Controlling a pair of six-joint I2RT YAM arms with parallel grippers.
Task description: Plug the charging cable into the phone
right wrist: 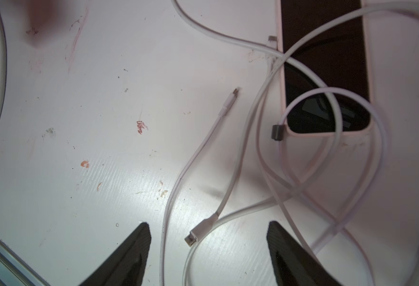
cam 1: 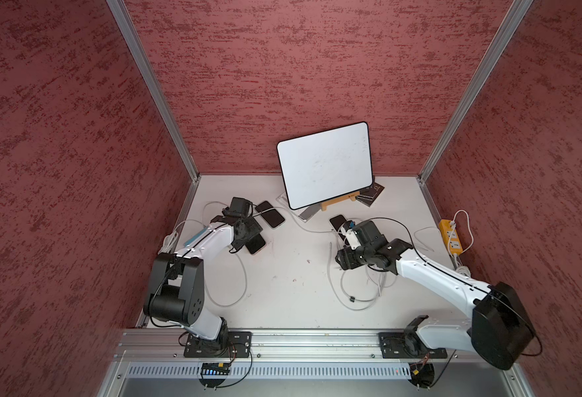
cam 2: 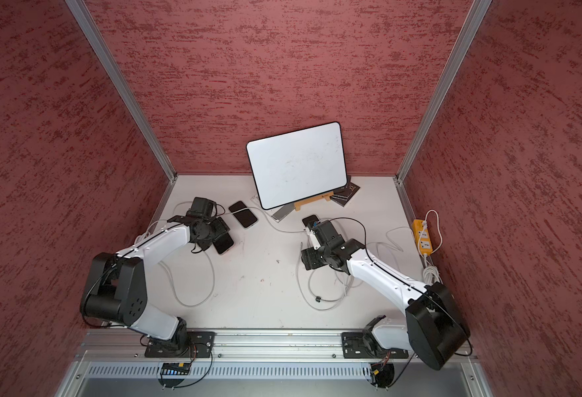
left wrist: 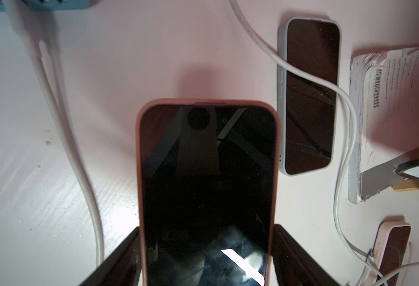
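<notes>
A pink-edged phone (left wrist: 207, 181) sits between the fingers of my left gripper, which is shut on it at its sides, at the left of the table. My right gripper is part open over several white cables at the right. Between its fingertips lie a cable plug (right wrist: 202, 231) and bare cable, not held. A thinner cable end (right wrist: 228, 102) lies just beyond. Another pink phone (right wrist: 323, 66) lies at the right wrist view's top, crossed by cables.
A dark phone (left wrist: 309, 95) lies right of the held one. A whiteboard (cam 1: 324, 165) stands at the back on a wooden easel. A power strip (cam 1: 451, 235) is at the right edge. The front middle is fairly clear.
</notes>
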